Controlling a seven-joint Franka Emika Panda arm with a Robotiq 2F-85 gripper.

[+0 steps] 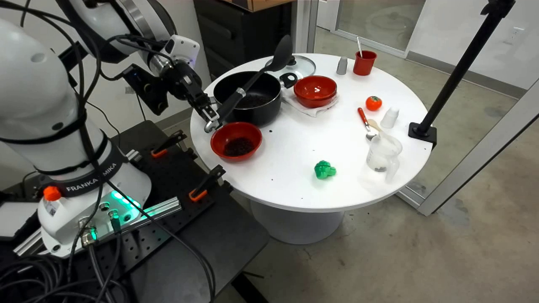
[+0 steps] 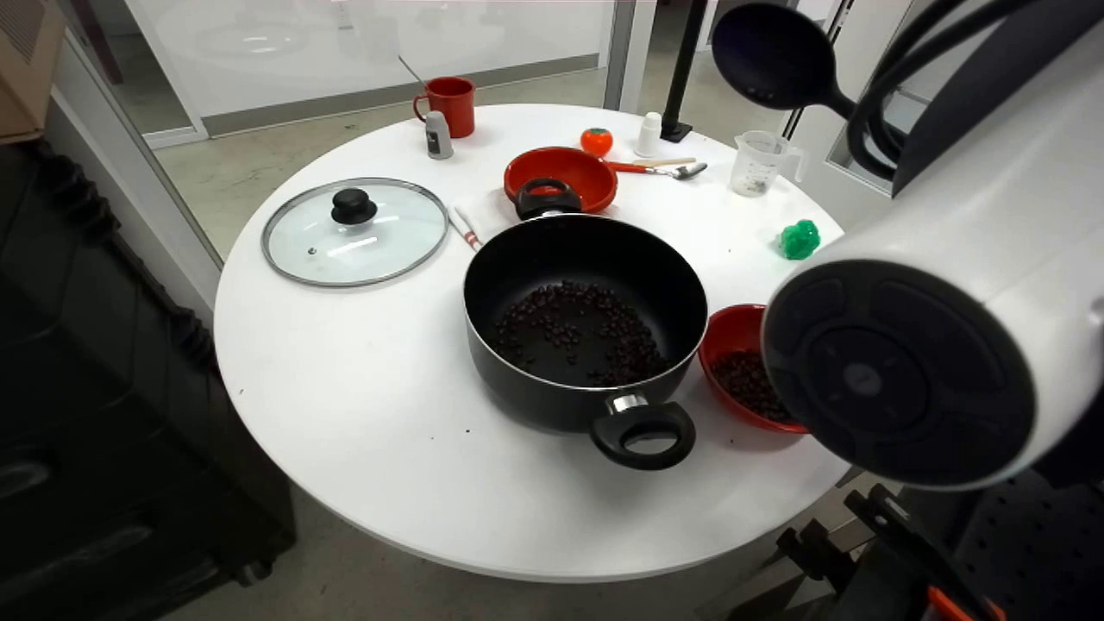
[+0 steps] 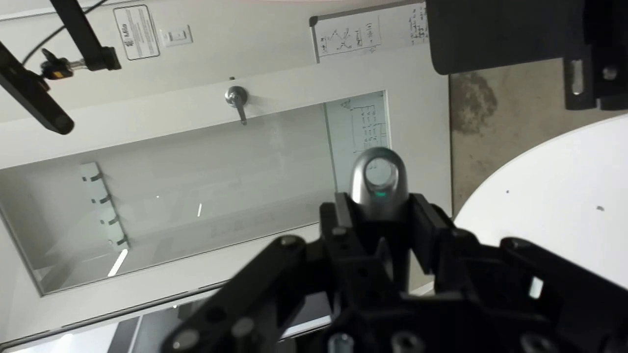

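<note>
A long black spoon (image 1: 281, 53) with a grey-tipped handle (image 3: 379, 185) is held up in the air, and my gripper (image 1: 214, 115) is shut on the handle near its end. In the second exterior view the spoon's bowl (image 2: 775, 53) shows high at the right; I make out no beans on it. Below the spoon stands a black pot (image 2: 504, 364) with dark beans (image 2: 580, 329) spread over its floor. Beside the pot, a red bowl (image 1: 227, 135) holds more dark beans (image 1: 238, 147). The robot's arm covers part of this bowl in the second exterior view.
A glass lid (image 2: 388, 243) lies behind the pot. Farther off are an empty red bowl (image 1: 316, 91), a red mug (image 1: 364, 64), a tomato (image 1: 374, 103), a clear measuring cup (image 1: 382, 152) and green broccoli (image 1: 324, 169). The table's front middle is clear.
</note>
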